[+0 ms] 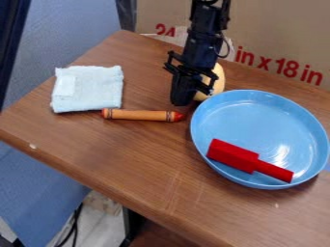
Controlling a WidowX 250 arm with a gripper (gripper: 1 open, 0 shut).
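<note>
My black gripper (183, 89) is low over the back middle of the wooden table, beside a yellow round object (213, 84) that it partly hides. Whether its fingers hold anything is unclear. An orange crayon-shaped object (135, 115) with a red tip lies just in front of it. A folded white cloth (87, 88) is on the left. A blue plate (273, 124) sits on the right with a red object (242, 159) lying in it.
The front left of the wooden table (116, 178) is clear. A cardboard box (284, 39) stands behind the table. The table's left edge borders a blue surface.
</note>
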